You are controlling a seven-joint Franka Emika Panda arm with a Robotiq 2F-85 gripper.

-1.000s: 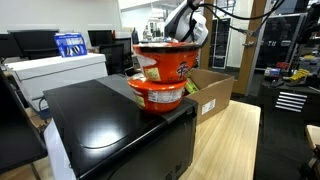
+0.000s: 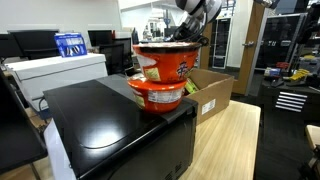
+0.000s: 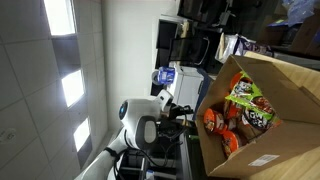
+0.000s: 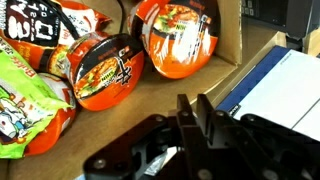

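Note:
Two red noodle bowls, an upper bowl (image 2: pixel 167 68) and a lower bowl (image 2: pixel 158 99), stand stacked on a black cabinet top (image 2: pixel 95 110). An open cardboard box (image 3: pixel 290 95) holds more red bowls and bright packets. In the wrist view, one bowl (image 4: pixel 180 38) lies by the box's far corner, another bowl (image 4: pixel 105 73) beside it, and a green packet (image 4: pixel 25 100) at the left edge. My gripper appears over the box's edge, its dark fingertips a little apart and nothing visible between them. The stacked bowls hide its tips in exterior view 1.
A blue-and-white package (image 2: pixel 70 44) rests on a white unit behind the cabinet. The wooden table (image 2: pixel 225 145) is bare in front of the box. A white flat object (image 4: pixel 285 105) lies beside the box in the wrist view.
In exterior view 1 the arm has moved up and to the right, from behind the stacked bowls toward the box side. The stacked bowls and the box have stayed put.

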